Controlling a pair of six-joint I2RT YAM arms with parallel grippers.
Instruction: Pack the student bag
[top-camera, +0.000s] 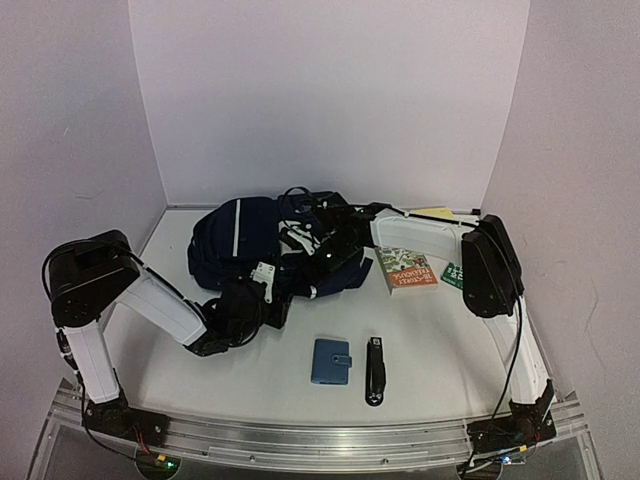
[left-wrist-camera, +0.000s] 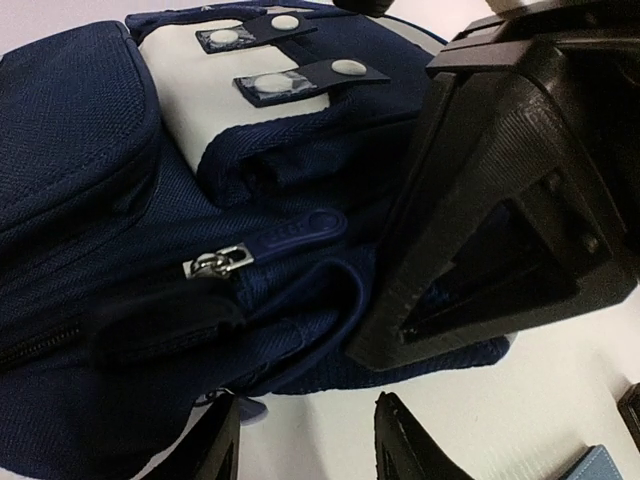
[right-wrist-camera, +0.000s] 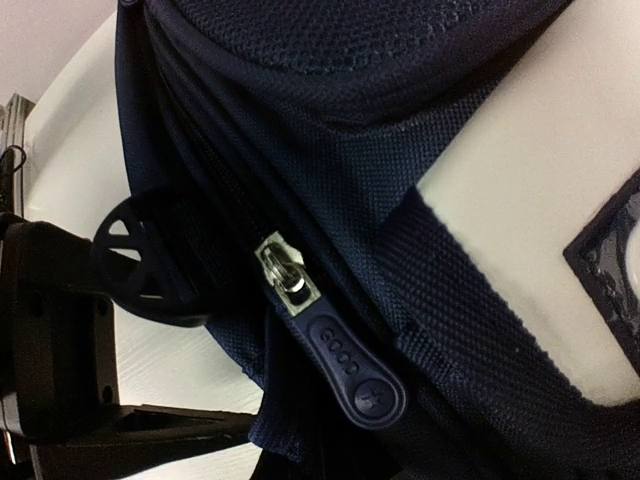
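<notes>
The navy backpack (top-camera: 235, 240) with white panels lies on its side at the back of the table. My left gripper is open at its front edge, fingertips apart with no object clearly between them, below a zipper pull (left-wrist-camera: 295, 233). My right gripper (top-camera: 310, 270) is over the bag's front right part; in the left wrist view its black body hangs close to the zipper. The right wrist view shows another zipper pull (right-wrist-camera: 350, 370); whether that gripper is open or shut is hidden.
A blue wallet (top-camera: 330, 362) and a black stapler (top-camera: 375, 370) lie on the front table. An orange book (top-camera: 405, 270), a green book (top-camera: 452, 275) and a yellow item (top-camera: 435, 213) lie at the right, partly under the right arm. The front left is clear.
</notes>
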